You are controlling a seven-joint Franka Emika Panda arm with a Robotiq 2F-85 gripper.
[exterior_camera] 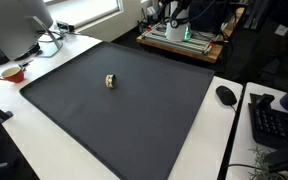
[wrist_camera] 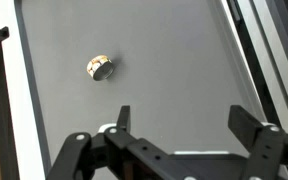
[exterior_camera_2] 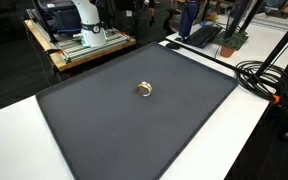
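Observation:
A small round ring-like object (wrist_camera: 100, 68), with a pale and orange patterned band, sits alone on the dark grey board (wrist_camera: 184, 70). In the first exterior view the ring-like object (exterior_camera: 110, 81) is toward the back left of the board (exterior_camera: 124, 115); the second exterior view shows the ring-like object (exterior_camera_2: 144, 89) near the board's middle. My gripper stands open in the wrist view, its two dark fingers wide apart and only bare board showing between them. The object lies up and left of the fingers in that view, clear of them. Neither exterior view clearly shows the gripper.
A red cup (exterior_camera: 12, 74) stands beyond the board's left edge. A computer mouse (exterior_camera: 225, 96) and a keyboard (exterior_camera: 276, 122) lie off its right side. Coiled black cable (exterior_camera_2: 263, 77) and a potted plant (exterior_camera_2: 233, 38) are beyond the board. Most of the board is bare.

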